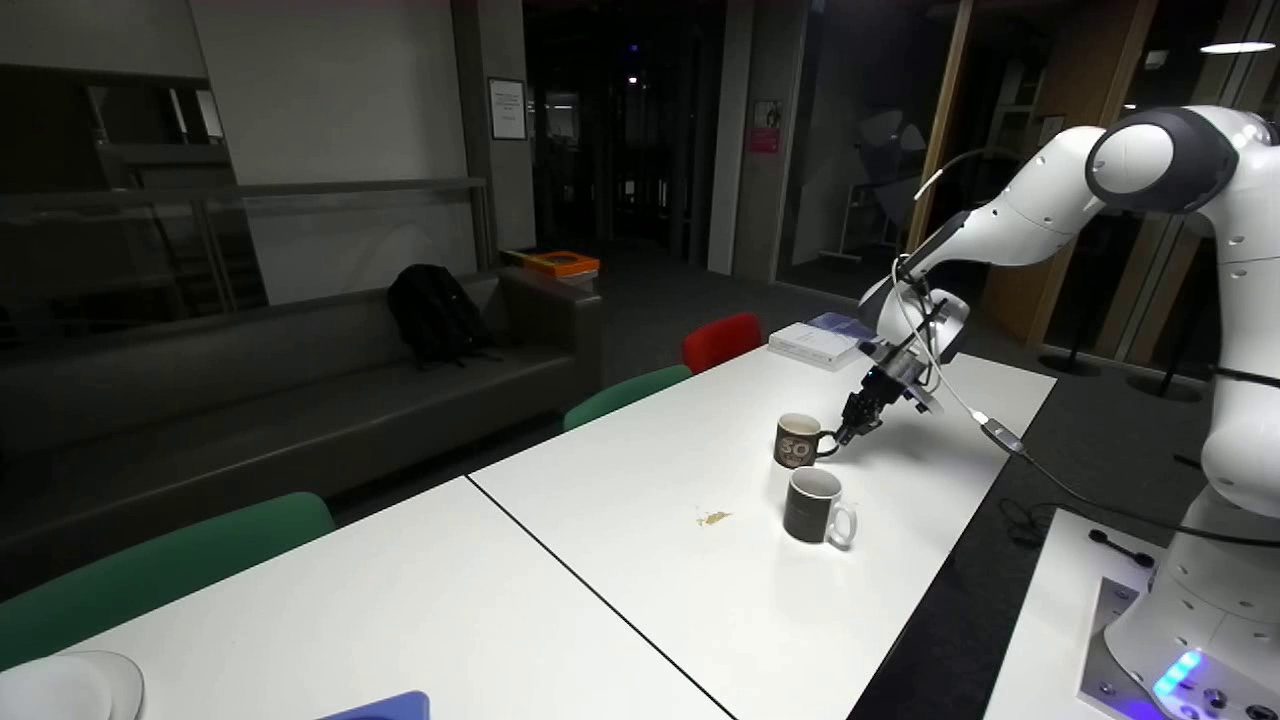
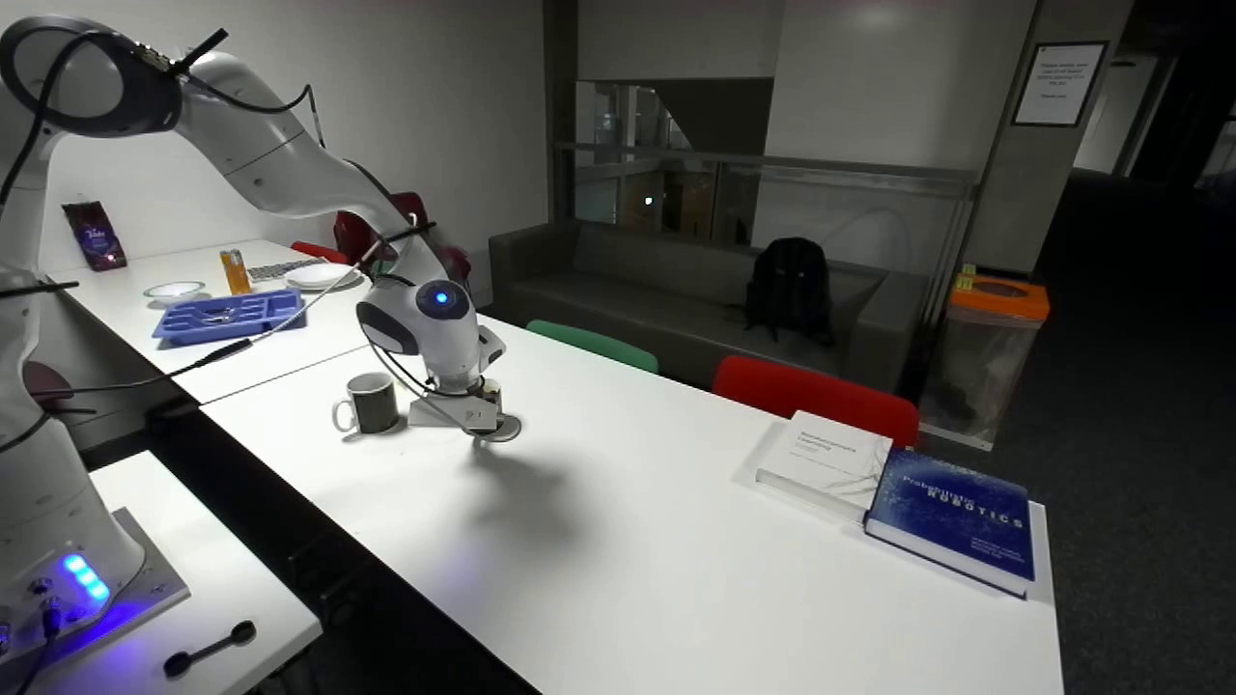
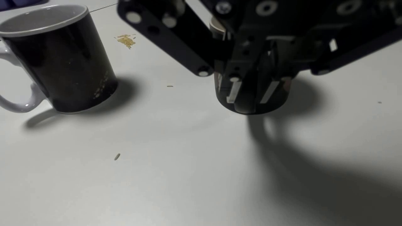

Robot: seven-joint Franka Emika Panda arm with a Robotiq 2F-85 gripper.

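A dark mug with "30" on its side [image 1: 795, 446] stands upright on the white table. My gripper [image 1: 845, 434] reaches down at its handle side. In the wrist view the fingers [image 3: 234, 92] come together in front of the mug body [image 3: 279, 104], shut on the handle, which they largely cover. Much of that mug is hidden behind the gripper in exterior view 2. A second mug, dark outside and white inside [image 1: 809, 510], stands upright nearby with its white handle [image 3: 24, 107] turned away from the gripper.
Pale grains [image 3: 126, 40] lie in a small heap, with a few loose ones around. A white book [image 2: 823, 461] and a blue book [image 2: 950, 515] sit at one table end. A blue tray [image 2: 232, 315] is toward the other. Wide table areas are bare.
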